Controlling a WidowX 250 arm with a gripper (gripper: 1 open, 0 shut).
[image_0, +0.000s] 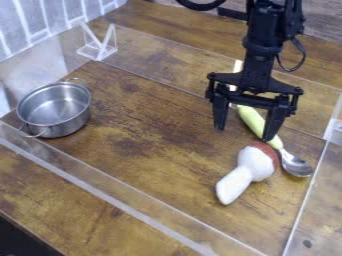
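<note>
The black gripper hangs open at the upper right, its two fingers pointing down above the table. Behind and below it, a pale green-handled spoon lies diagonally, its metal bowl toward the lower right. A white object with a reddish edge, like a toy mushroom, lies in front of the gripper. A steel pot stands at the left. The spoon's green handle shows between the fingers.
The wooden table is clear in the middle. Clear low borders run along its sides, and a small white stand sits at the back left.
</note>
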